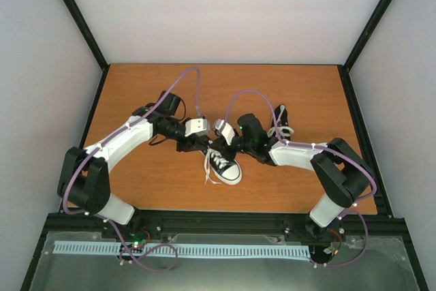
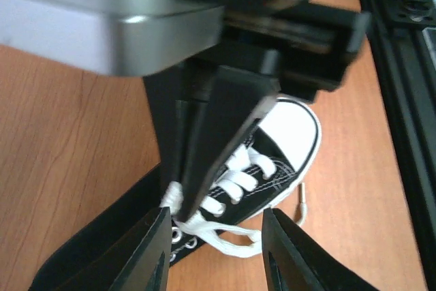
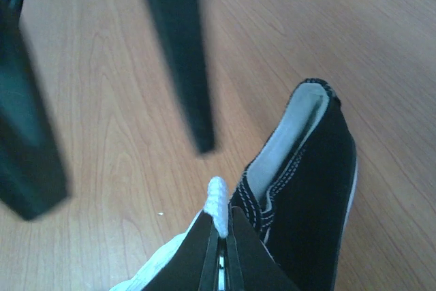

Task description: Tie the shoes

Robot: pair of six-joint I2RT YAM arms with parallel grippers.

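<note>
A black sneaker (image 1: 223, 165) with a white toe cap and white laces lies in the middle of the table, toe toward the front. In the right wrist view my right gripper is shut on a white lace (image 3: 217, 199) above this shoe. The left wrist view also shows those dark right fingers (image 2: 216, 134) pinching the lace over the shoe's eyelets. My left gripper has its fingers apart, with a loose loop of lace (image 2: 238, 240) showing beyond the gap. Its tips are close beside the right gripper, and from above both hide the shoe's ankle end.
A second black sneaker (image 1: 281, 122) with white laces rests farther back on the right, behind the right arm. Bare wooden table (image 1: 153, 83) extends across the back and the front left. The two grippers stand very close together.
</note>
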